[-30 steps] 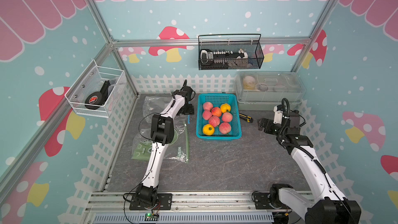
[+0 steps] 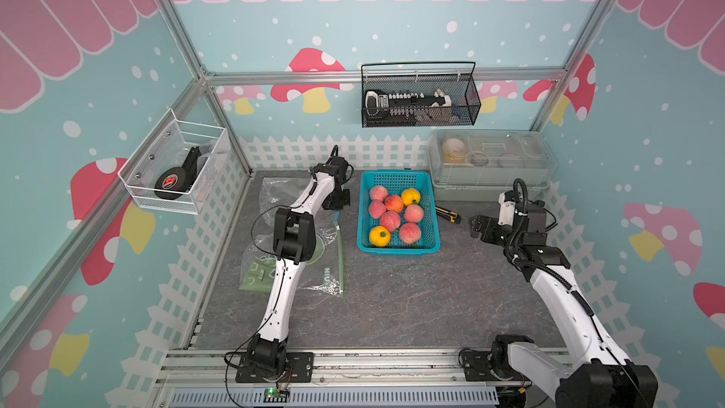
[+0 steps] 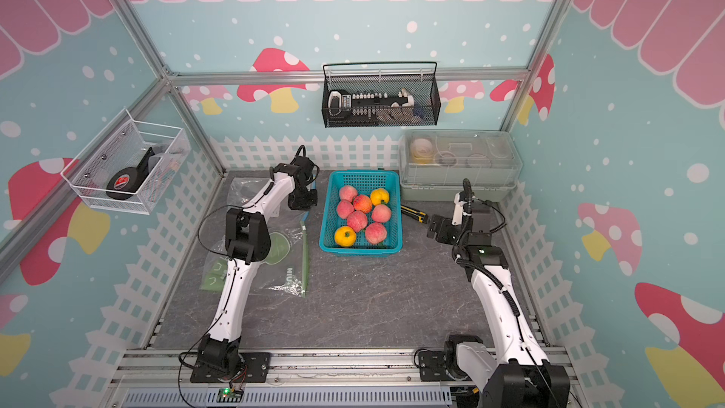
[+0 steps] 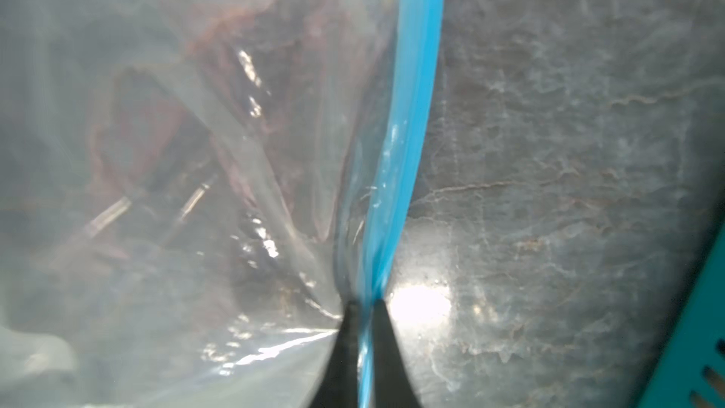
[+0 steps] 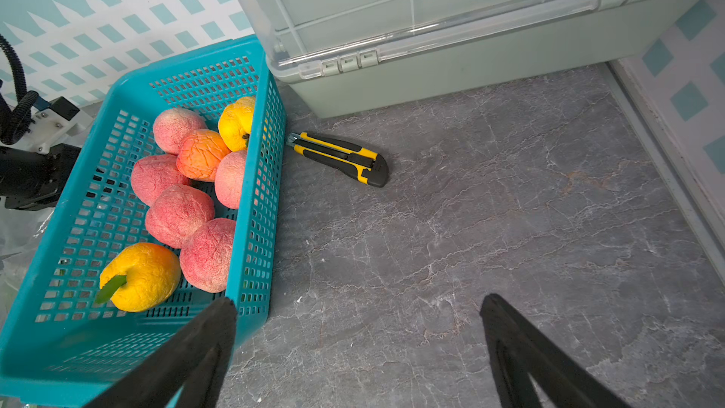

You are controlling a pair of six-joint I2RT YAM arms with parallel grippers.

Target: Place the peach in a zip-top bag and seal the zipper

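Clear zip bags [image 2: 283,192] lie on the left of the table, one over a green-printed bag [image 2: 264,275]. My left gripper is shut on the blue zipper edge [image 4: 411,105] of a clear bag, close above the table left of the teal basket. That basket [image 5: 256,249] holds several peaches [image 2: 410,232] and yellow fruits [image 2: 379,236]. My right gripper stands open over the table right of the basket, nothing between its fingers.
A yellow-black utility knife [image 5: 340,158] lies beside the basket. A lidded plastic box [image 2: 491,166] stands at the back right. The front and right of the table are clear.
My left gripper has moved slightly leftward, and the blue zipper edge in it has shifted left with it. The right arm and the basket have not moved.
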